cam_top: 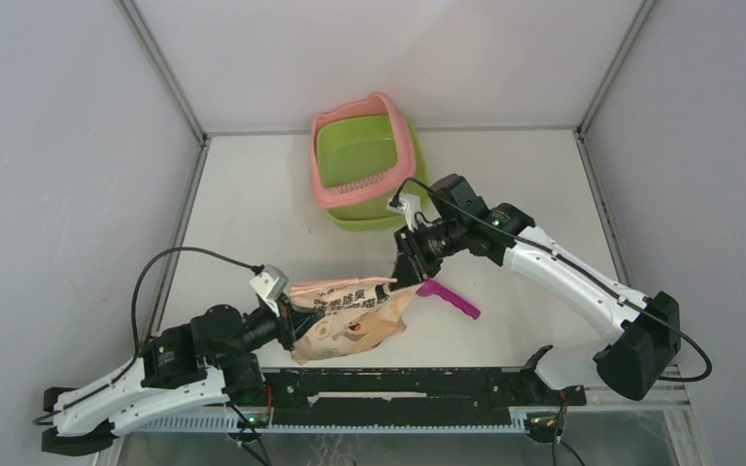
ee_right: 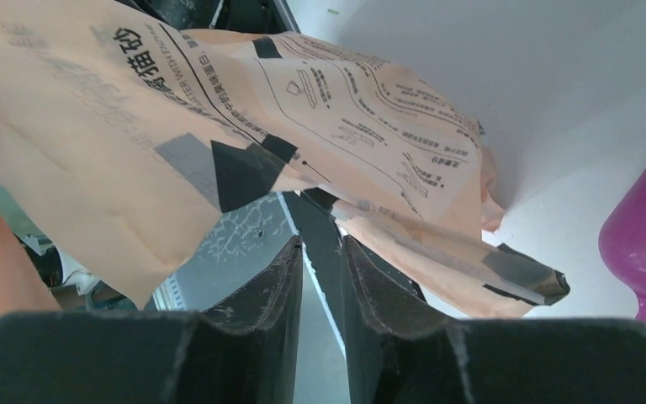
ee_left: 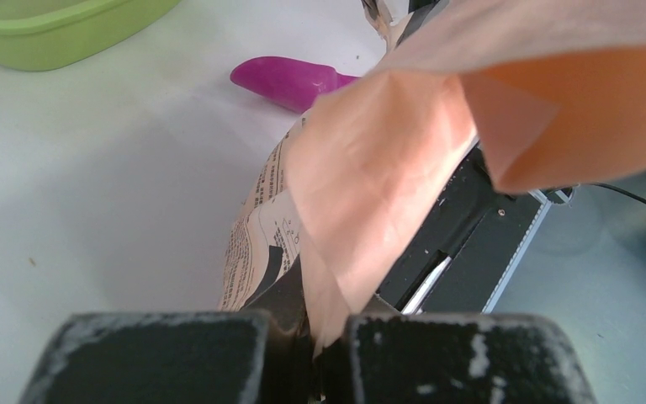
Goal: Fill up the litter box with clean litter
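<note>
The peach litter bag [cam_top: 345, 335] lies near the table's front edge, its printed side up. At its left end my left gripper [cam_top: 301, 327] is shut on it; in the left wrist view the bag's film [ee_left: 378, 177] runs down between the fingers. My right gripper [cam_top: 403, 276] is over the bag's right end. In the right wrist view a gap shows between its fingertips, with the bag's edge [ee_right: 303, 177] just beyond them. The green litter box [cam_top: 364, 221] with its pink rim [cam_top: 410, 160] stands at the back of the table.
A purple scoop [cam_top: 458, 302] lies just right of the bag, close to my right gripper. Walls enclose the table on the left, back and right. The table's left part and right side are clear.
</note>
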